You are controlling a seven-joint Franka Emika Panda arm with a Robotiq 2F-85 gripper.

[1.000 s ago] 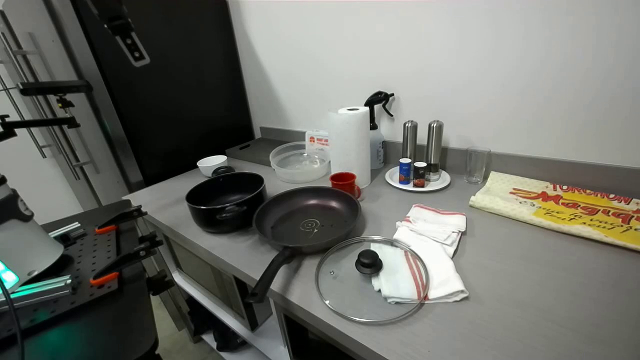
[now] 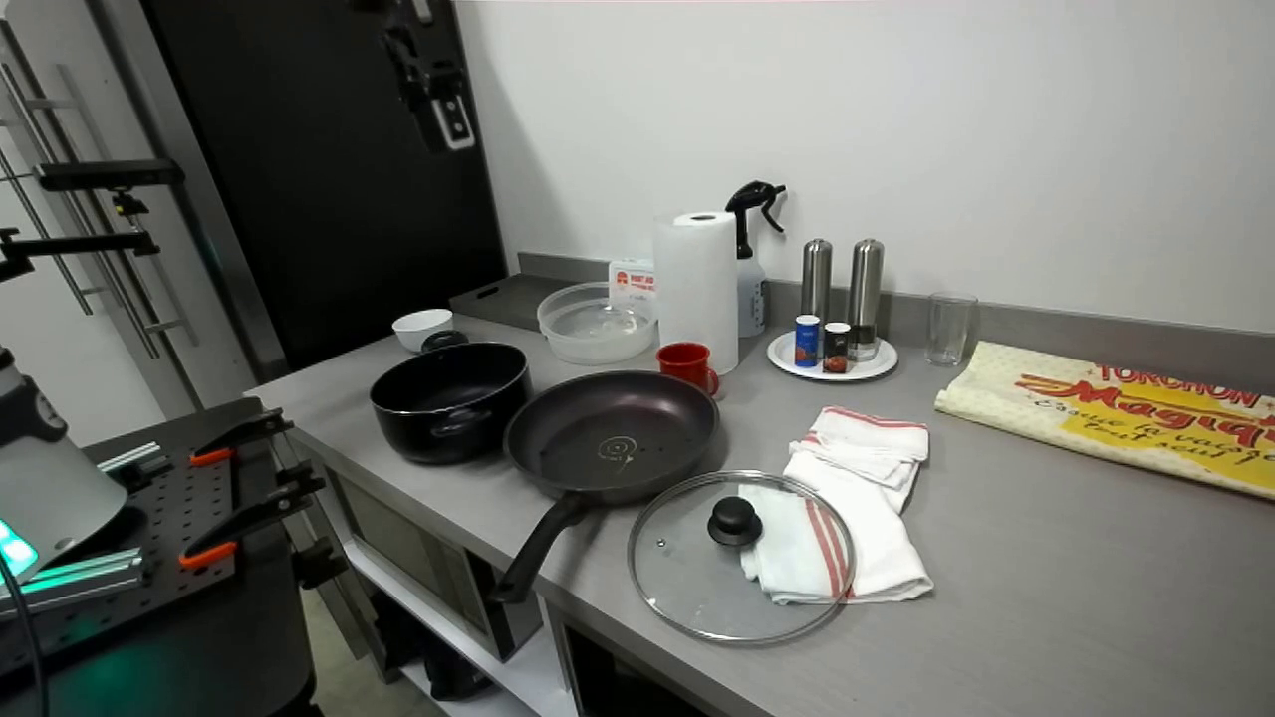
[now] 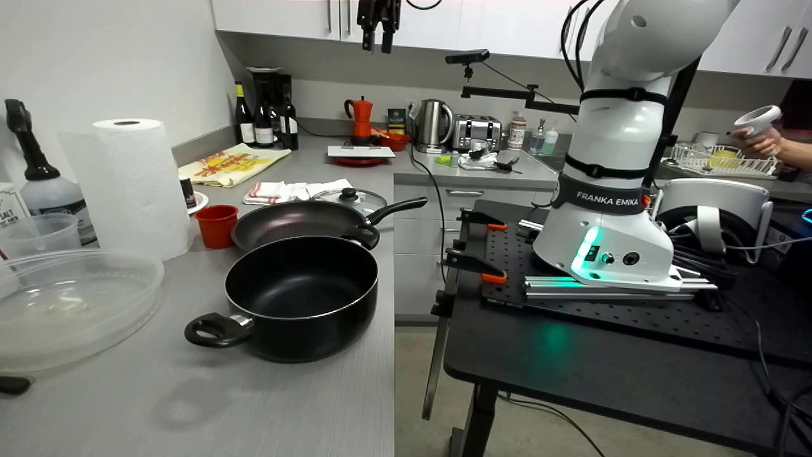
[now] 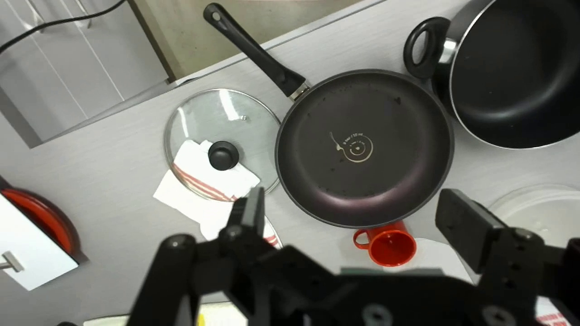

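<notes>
High above the counter, my gripper is open, its two fingers wide apart and nothing between them; exterior view 2 shows the gripper (image 3: 377, 47) at the top edge. Below it lies a dark frying pan (image 4: 364, 146), its handle reaching over the counter's front edge. A black pot (image 2: 448, 400) stands beside the pan. The glass lid (image 2: 681, 562) with a black knob rests partly on a white, red-striped towel (image 2: 879, 544). Close against the pan's far side is a red mug (image 4: 392, 245).
A paper towel roll (image 2: 699, 293), a spray bottle (image 2: 750, 293) and a clear plastic bowl (image 2: 598, 341) stand behind the pans. A white plate (image 2: 879, 364) carries shakers and two steel mills. Past it are a glass (image 2: 950, 329) and a yellow cloth (image 2: 1124, 418). The front right counter is clear.
In exterior view 1 my gripper has moved right, from over the left of a dark panel to near its right edge. Objects on the counter have stayed put.
</notes>
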